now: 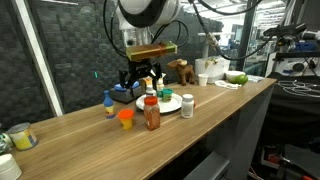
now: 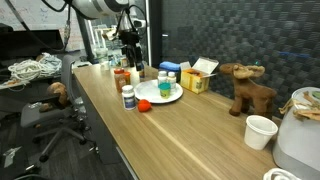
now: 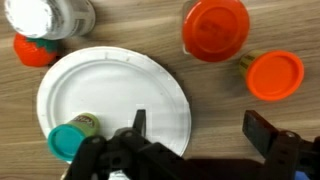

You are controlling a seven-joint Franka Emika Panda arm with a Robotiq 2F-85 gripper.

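My gripper stands open in the wrist view, pointing down with nothing between its fingers. It hovers over the right rim of a white plate (image 3: 115, 95). A teal-lidded jar (image 3: 68, 140) is on the plate's lower left. Beyond the plate stand a red-lidded jar (image 3: 214, 30) and an orange cup (image 3: 274, 75), both to the right. A white-topped bottle (image 3: 65, 17) and a red round thing (image 3: 35, 50) lie at upper left. In exterior view 1 the gripper (image 1: 141, 82) is above the plate's left side.
A blue bottle (image 1: 108, 104) stands left of the orange cup. Behind the plate are a yellow box (image 2: 198, 76) and a brown toy moose (image 2: 245, 88). The wooden counter (image 1: 85, 145) holds a labelled tin can and a white container toward the front left.
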